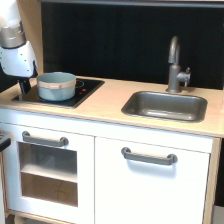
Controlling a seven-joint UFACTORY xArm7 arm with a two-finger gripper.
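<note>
A blue-grey pot (pixel 57 88) rests on the black cooktop (pixel 90 88) at the left of the toy kitchen's counter. At its left side is my gripper (pixel 28 88), coming down from the white arm (pixel 16 58) at the picture's left edge. The dark fingers are small and merge with the black cooktop, so I cannot tell whether they are open or shut, or whether they touch the pot.
A metal sink (pixel 165 105) with a dark tap (pixel 175 65) is set into the counter's right part. Between cooktop and sink the wooden counter (pixel 112 105) is bare. Below are cupboard doors with grey handles (pixel 150 157).
</note>
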